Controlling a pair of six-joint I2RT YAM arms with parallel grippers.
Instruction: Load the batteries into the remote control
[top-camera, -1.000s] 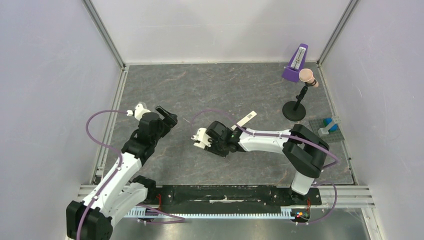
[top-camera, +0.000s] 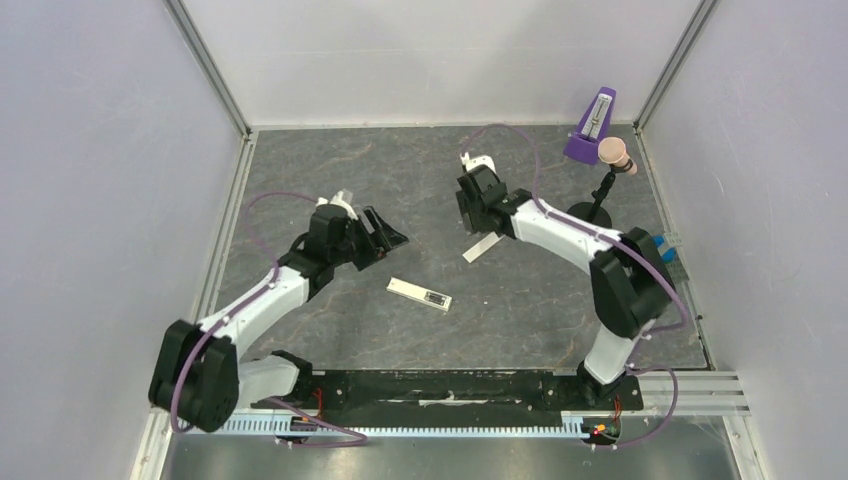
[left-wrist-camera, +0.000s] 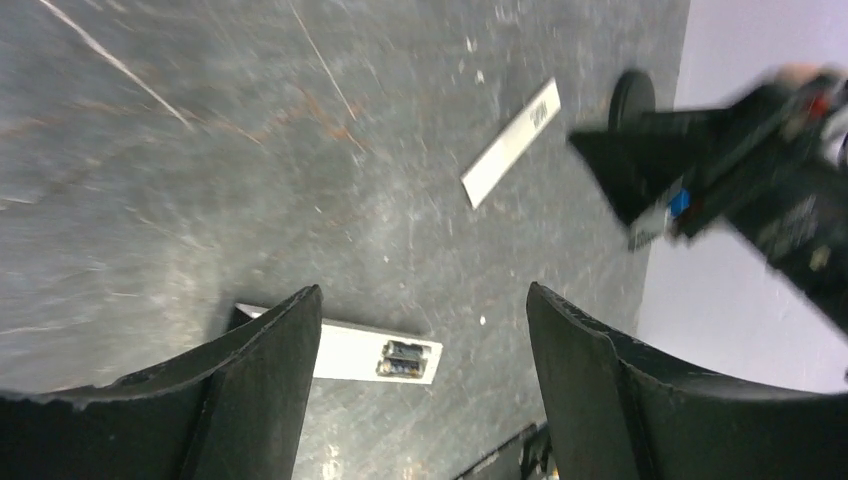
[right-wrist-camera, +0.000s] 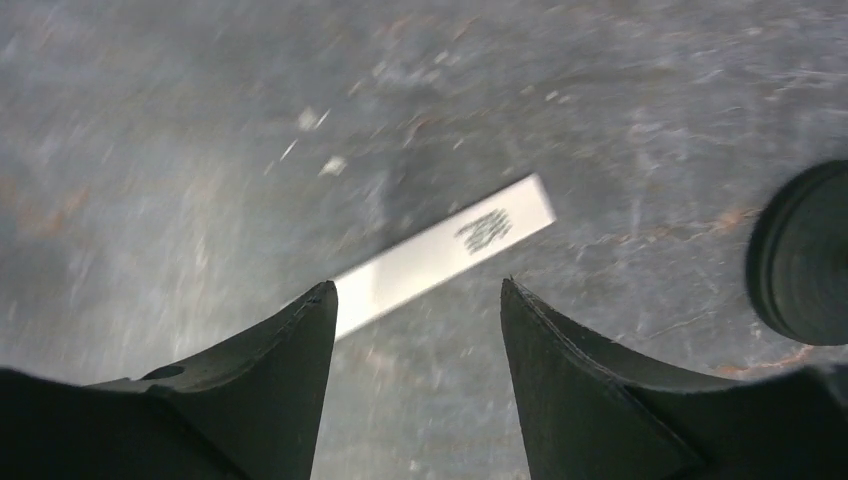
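The white remote lies at the front centre of the table; in the left wrist view its right end has an open compartment with dark contents, seemingly batteries. A thin white strip, likely the cover, lies farther back and right, partly hidden behind the left finger in the right wrist view. My left gripper is raised left of centre, above and behind the remote, open with nothing between its fingers. My right gripper is open and empty above the white strip, blurred by motion.
A purple metronome stands at the back right, beside a black stand with a pink head. A blue item lies at the right edge. The back left is clear.
My right gripper has moved from over the remote back and right to above the white strip, uncovering the remote. My left gripper has moved right, toward the centre.
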